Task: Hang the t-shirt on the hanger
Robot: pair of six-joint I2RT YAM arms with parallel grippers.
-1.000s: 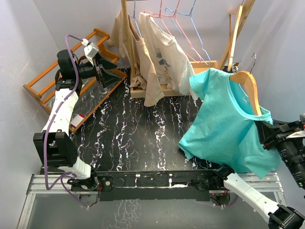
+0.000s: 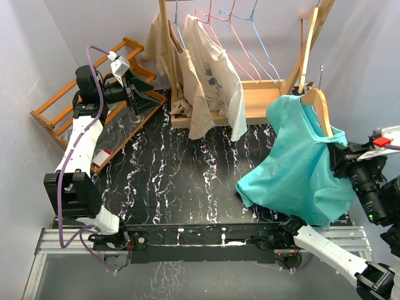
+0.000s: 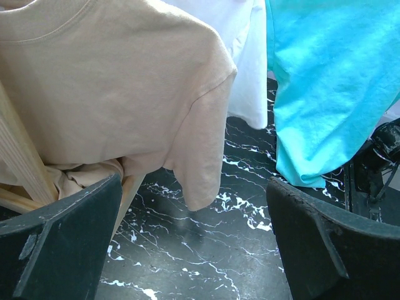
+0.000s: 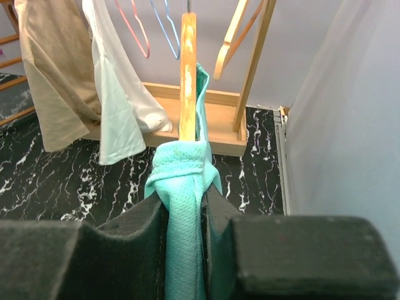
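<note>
A turquoise t-shirt [image 2: 294,175] hangs on a wooden hanger [image 2: 319,106] at the right, its lower part reaching down toward the table. My right gripper [image 2: 340,159] is shut on the shirt at the hanger's near end; in the right wrist view the bunched turquoise cloth [image 4: 181,175] sits between its fingers, just below the wooden hanger [image 4: 187,75]. The shirt also shows at the right of the left wrist view. My left gripper [image 2: 140,100] stands open at the left, empty, facing a beige shirt [image 3: 112,87].
A wooden rack [image 2: 262,100] at the back carries beige and white garments and several empty plastic and wooden hangers. A tilted wooden shelf [image 2: 53,119] lies at the left. The middle of the black marble table [image 2: 187,187] is clear.
My right gripper has moved up the view and leftward with the shirt and hanger, which now stand more upright and edge-on. The left arm has stayed still.
</note>
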